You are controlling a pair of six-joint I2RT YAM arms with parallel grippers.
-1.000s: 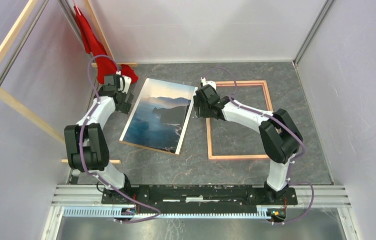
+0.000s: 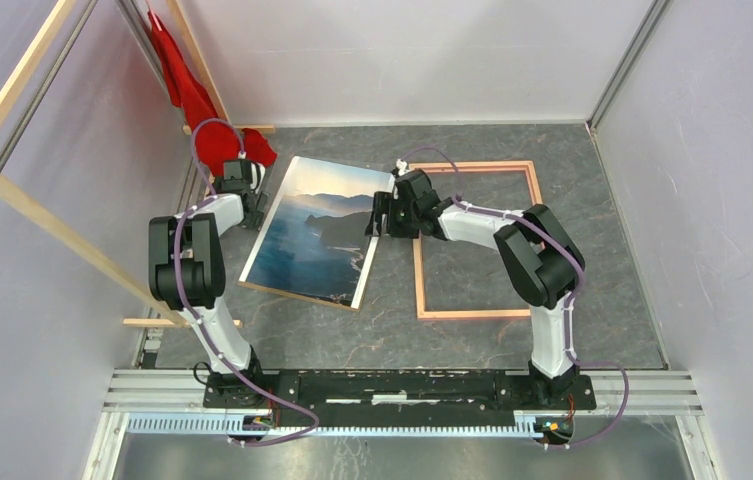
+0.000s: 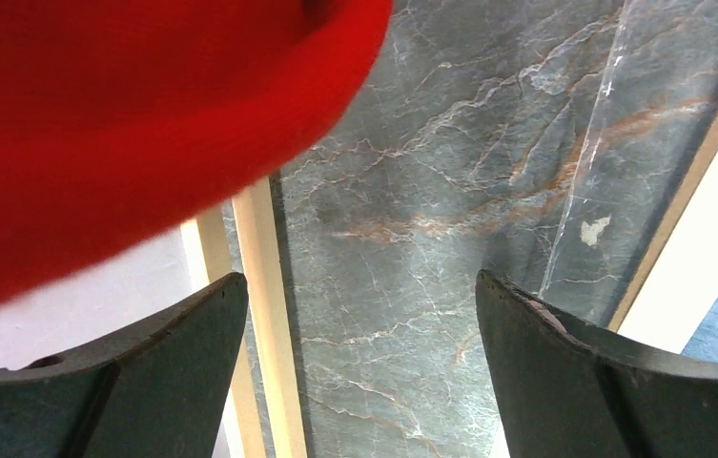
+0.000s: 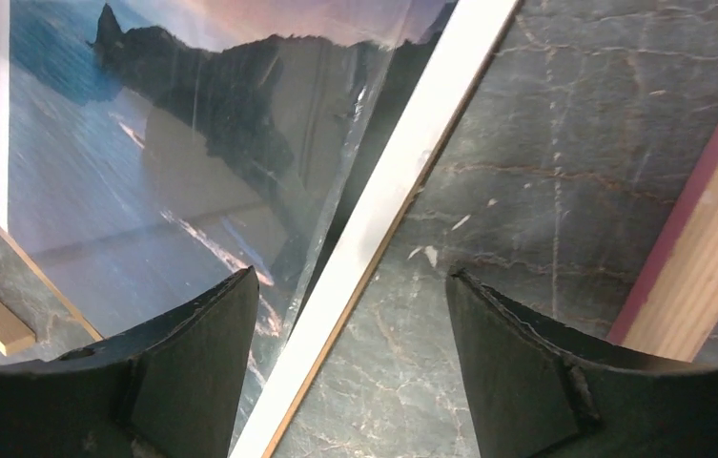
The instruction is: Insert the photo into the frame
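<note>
The photo (image 2: 317,235), a seascape with a white border, lies tilted on the table. A clear sheet covers most of it; that sheet's edge is inset from the photo's right border and sticks out beyond the left one in the left wrist view. To the right rests an empty wooden frame (image 2: 420,275). My left gripper is open over bare table and the sheet's left edge, left of the photo. At the photo's right border, my right gripper stands open; that white strip runs between its fingers in its wrist view.
Red cloth (image 2: 214,140) hangs from a wooden rack (image 2: 52,225) at the left, close above my left gripper. Wooden bars (image 3: 269,315) of the rack lie beside that gripper. Bare table (image 2: 602,300) is free to the right of the frame.
My left gripper has shifted slightly right and forearm positions changed. The right gripper has moved a little left and down, onto the photo's right border. Photo and frame look unmoved.
</note>
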